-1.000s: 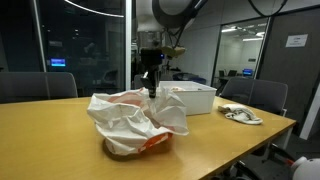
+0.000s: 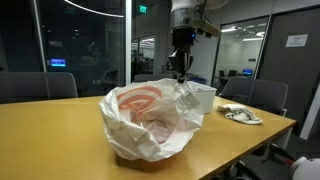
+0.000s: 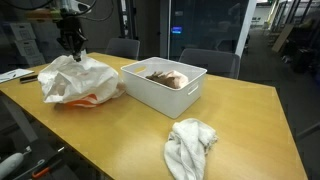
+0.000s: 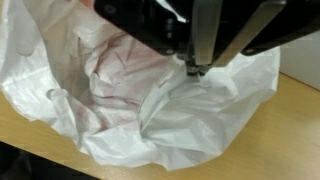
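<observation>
A white plastic bag (image 2: 152, 118) with a reddish print hangs from my gripper (image 2: 181, 78), its top edge drawn up to the fingertips. Thin plastic is pinched where the shut fingers (image 4: 205, 52) meet, as the wrist view shows. The bag's mouth gapes, with crumpled pinkish plastic (image 4: 128, 65) inside. In exterior view 2 the bag (image 3: 80, 82) is at the far left, over the table's end. Whether its bottom rests on the table I cannot tell.
A white bin (image 3: 155, 92) holding a brown item and a pinkish item stands on the wooden table (image 3: 255, 115). A pale cloth (image 3: 188, 150) lies near the front edge. Chairs line the far side. The table's right part is clear.
My gripper has moved right in exterior view 1, and the bag has come along, its edge pulled higher and its body stretched out more.
</observation>
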